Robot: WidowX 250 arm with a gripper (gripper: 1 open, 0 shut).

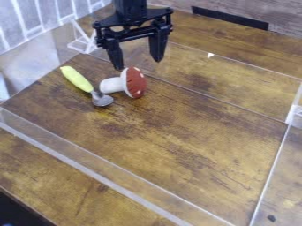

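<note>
My black gripper (138, 50) hangs at the top centre of the camera view, open, its two fingers apart with nothing visible between them. Below it on the wooden table lies a toy mushroom (134, 83) on its side, with a red cap and a white stem. To its left lies a toy utensil with a yellow handle (76, 78) and a grey head (102, 100). The gripper is apart from both toys.
The wooden table (177, 159) is clear at the front and right. Clear panels or edges run along the left and right sides. A white rack-like structure (39, 18) stands at the back left.
</note>
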